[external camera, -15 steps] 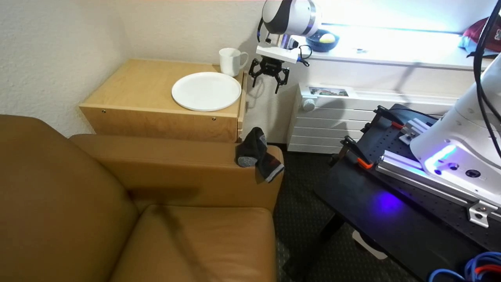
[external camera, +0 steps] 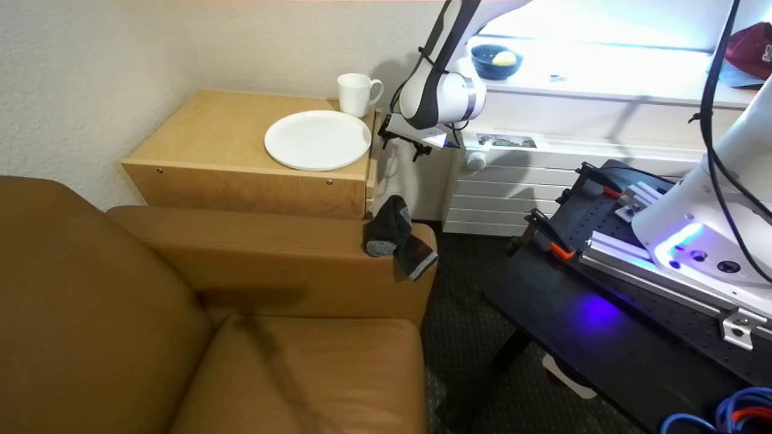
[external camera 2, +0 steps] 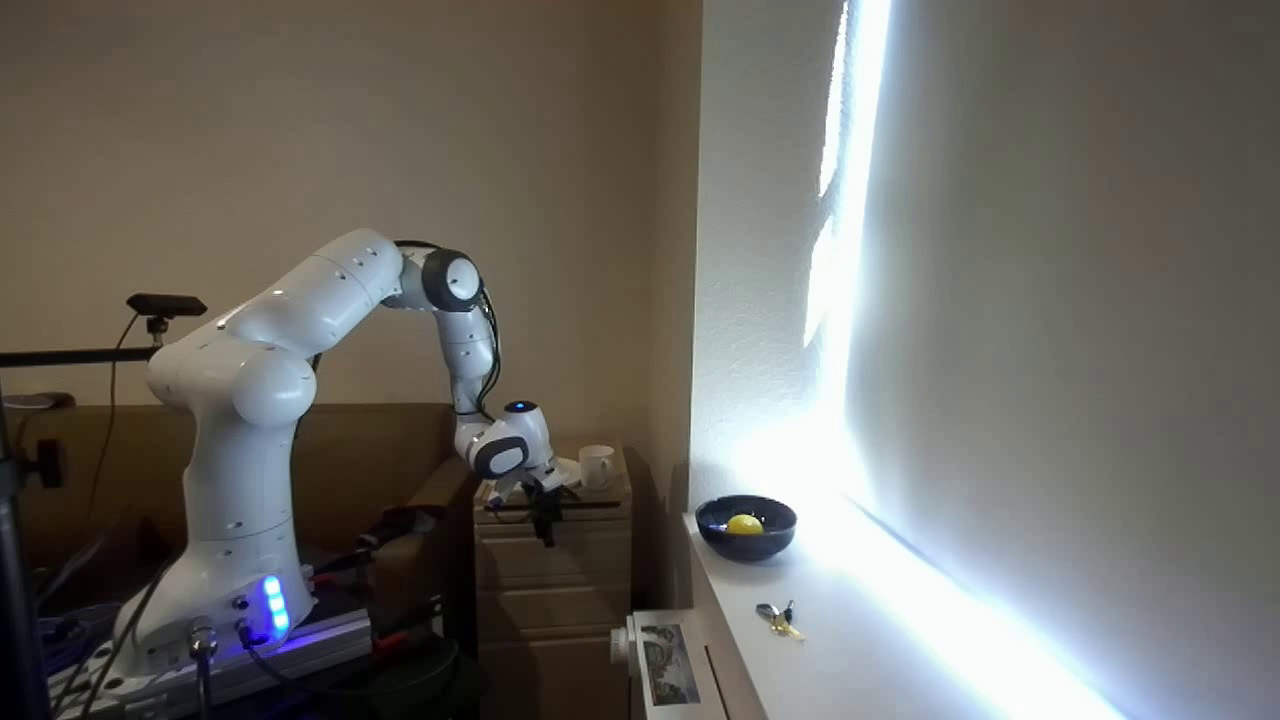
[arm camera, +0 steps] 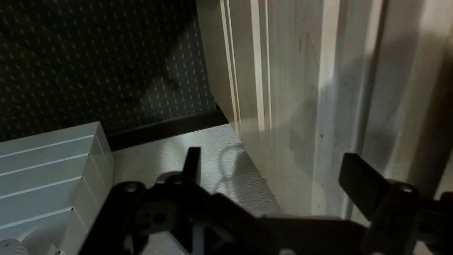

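My gripper (external camera: 402, 144) is beside the front of the wooden drawer cabinet (external camera: 246, 116), near its top edge. In the wrist view the gripper is open, its two dark fingers wide apart with nothing between them. The right finger (arm camera: 361, 180) lies over the drawer fronts (arm camera: 297, 127) in that view; whether it touches them I cannot tell. On the cabinet top rest a white plate (external camera: 318, 141) and a white mug (external camera: 356, 94), the mug near the back corner. A dark sock (external camera: 391, 231) lies over the sofa arm.
A white radiator (external camera: 499, 191) stands right of the cabinet, below the windowsill. On the sill are a dark bowl (external camera 2: 746, 546) with a yellow object and some keys (external camera 2: 780, 620). The brown sofa (external camera: 304, 267) stands in front of the cabinet. Dark carpet (arm camera: 106, 55) shows below my gripper.
My gripper has come lower and slightly left, towards the cabinet front, and has tilted from pointing down. The plate, mug and sock stay where they were.
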